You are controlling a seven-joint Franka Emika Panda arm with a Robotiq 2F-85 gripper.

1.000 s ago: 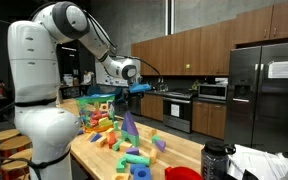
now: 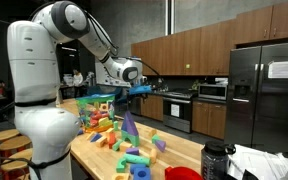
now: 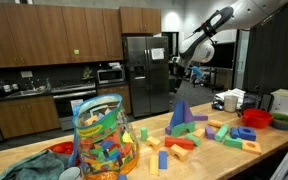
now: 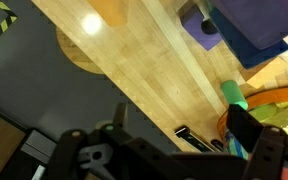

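My gripper is open, with nothing between its spread fingers in the wrist view. It hangs high over the wooden table (image 4: 144,55), clear of everything on it. Loose coloured blocks cover part of the table, among them a green block (image 2: 137,158) and a blue ring-shaped block (image 2: 141,172). A tall purple pointed piece (image 2: 130,126) stands among them. In the second exterior view, a clear container (image 3: 106,140) filled with colourful blocks stands near the camera. Small blocks are partly hidden behind my fingers in the wrist view.
A black canister (image 2: 215,160) and white cloth (image 2: 259,163) are at the table's right in the first exterior view. Wooden stools (image 2: 14,146) stand beside the table. Kitchen cabinets and a fridge (image 2: 267,92) are behind; a person stands in the background.
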